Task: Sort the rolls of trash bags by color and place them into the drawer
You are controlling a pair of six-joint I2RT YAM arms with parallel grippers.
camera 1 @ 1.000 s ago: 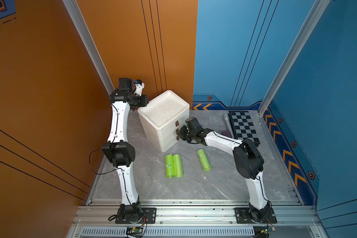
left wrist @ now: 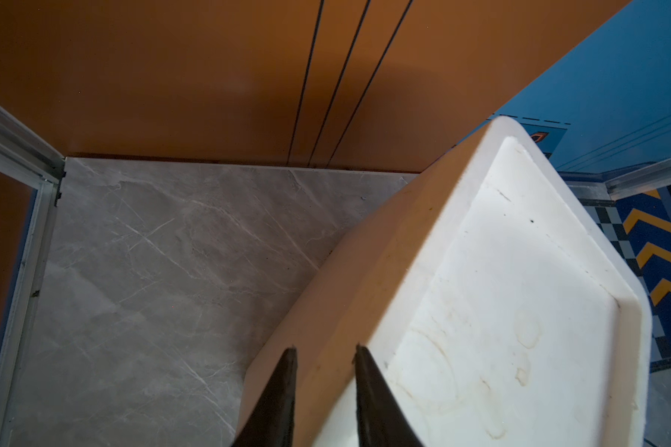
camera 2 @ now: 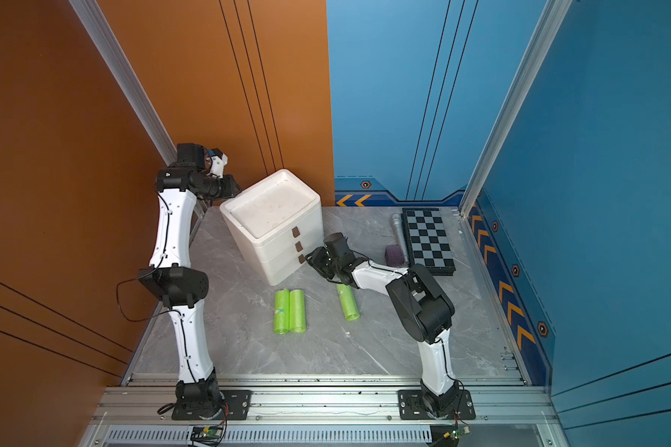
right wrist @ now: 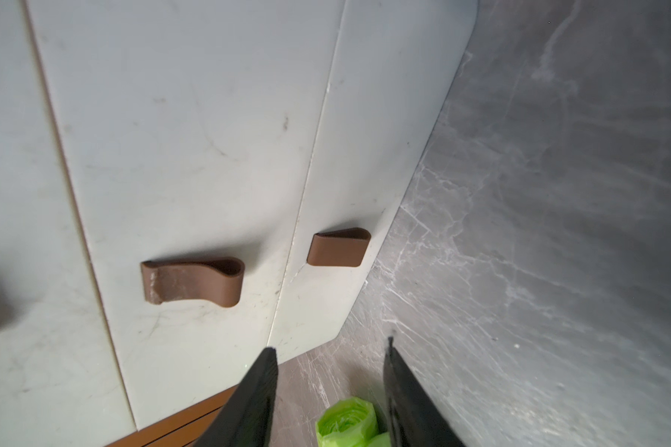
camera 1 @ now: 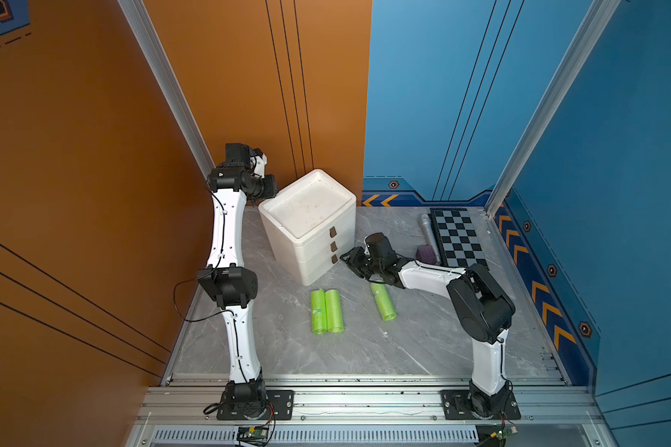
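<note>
A white three-drawer box (camera 1: 290,260) with brown pull tabs stands on the grey table, its drawers closed. In front lie two green rolls side by side (camera 1: 318,311) and, to their right, a single green roll (camera 1: 384,304). My left gripper stands open above the box's top left rim, nothing between its fingers. My right gripper is parted and empty, facing the drawer fronts at the lower right, near the lowest tabs, with a green roll (right wrist: 346,424) showing beyond its fingers.
At the back right lie a checkered board (camera 2: 428,238), a grey tube (camera 2: 398,227) and a small purple object (camera 2: 394,254). The front of the table is clear around the rolls; walls close in the sides and back.
My right gripper has drawn back from the drawer tabs, toward the front right and slightly down, now above the single roll. The left arm has shifted slightly.
</note>
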